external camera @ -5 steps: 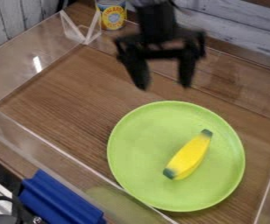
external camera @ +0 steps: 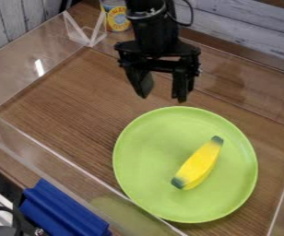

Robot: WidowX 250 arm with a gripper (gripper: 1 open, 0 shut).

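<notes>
A black gripper (external camera: 160, 85) hangs over the wooden table, above and behind a round green plate (external camera: 151, 173). It is open, its two fingers spread with nothing between them. On the plate, right of its middle, lies a yellow banana-like toy (external camera: 197, 163) with dark green tips.
A can with a yellow label (external camera: 116, 16) stands at the back, behind the arm. Blue ridged objects (external camera: 61, 211) lie at the front left. Clear low walls edge the table. The wood left of the plate is bare.
The arm, blurred a second ago, has come down and shows more clearly over the table. The plate and yellow toy have not moved.
</notes>
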